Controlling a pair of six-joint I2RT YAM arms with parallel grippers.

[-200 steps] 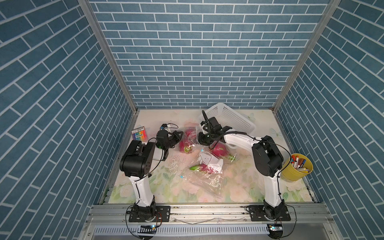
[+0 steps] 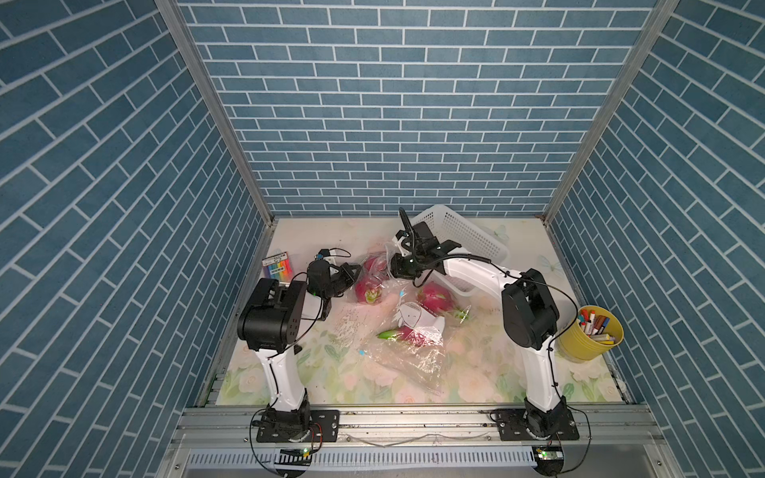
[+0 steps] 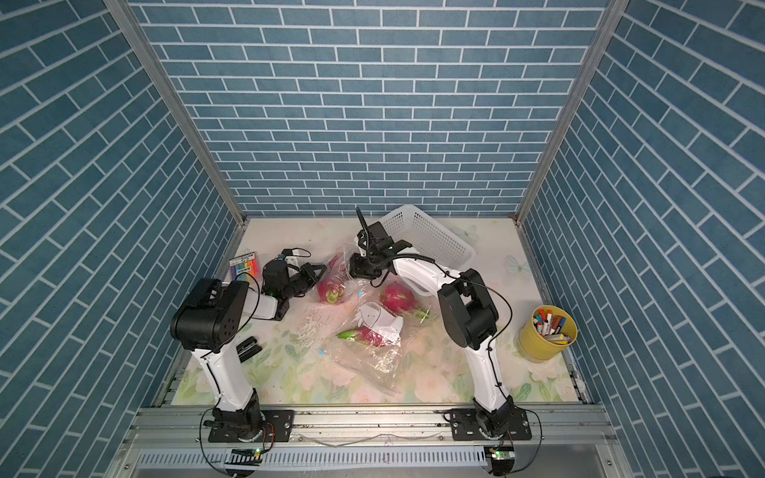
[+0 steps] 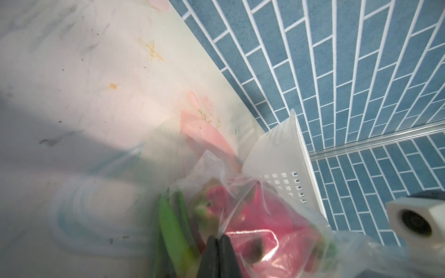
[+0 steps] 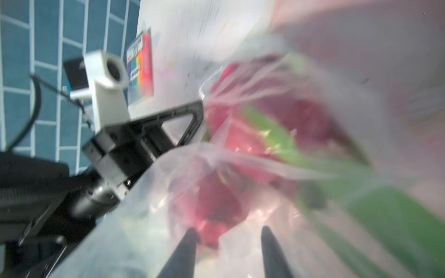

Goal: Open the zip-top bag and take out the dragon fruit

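Observation:
A clear bag holding dragon fruit (image 2: 368, 290) lies between my grippers at the table's centre. My left gripper is shut at the bag's left side, its fingertips by the plastic. My right gripper stands open above the bag, plastic film around and below its fingers; whether film lies between them is unclear. A second bag in front holds a dragon fruit (image 3: 398, 296) and a white-labelled item (image 3: 381, 318) with red and green parts.
A white basket (image 2: 470, 235) stands at the back right. A colourful pack (image 2: 277, 267) lies at the left. A yellow pen bucket (image 2: 585, 344) stands at the front right. The back left of the table is clear.
My left gripper has shifted slightly left. My right gripper has risen a little and moved slightly toward the back left; the bag between them has shifted slightly with them.

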